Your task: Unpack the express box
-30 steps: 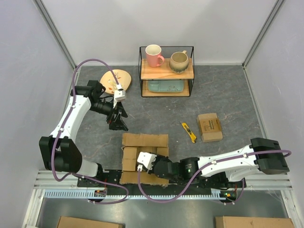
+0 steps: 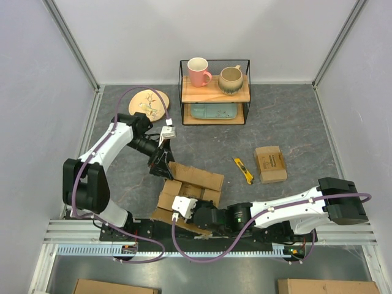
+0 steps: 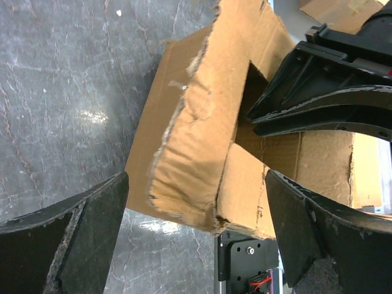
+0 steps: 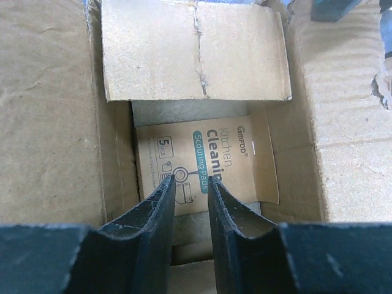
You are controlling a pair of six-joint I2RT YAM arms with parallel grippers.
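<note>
The open cardboard express box [image 2: 193,176] sits at the front middle, slightly skewed. Inside it the right wrist view shows a flat kraft piece printed "Kitchen Cleaning Scouring Pads" [image 4: 226,159]. My left gripper stands open over the back left corner of the box, a torn flap edge [image 3: 190,135] between its fingers. My right gripper is down at the box with its fingers nearly closed; what they hold is hidden in these views.
A yellow box cutter [image 2: 244,171] and a small cardboard box [image 2: 271,164] lie to the right. At the back stand a wire shelf [image 2: 214,92] with two mugs and, left of it, a plate [image 2: 149,105].
My left gripper has moved right and forward onto the box's back left corner. The box is turned slightly, its back flap tilted, and my right gripper has shifted a little left.
</note>
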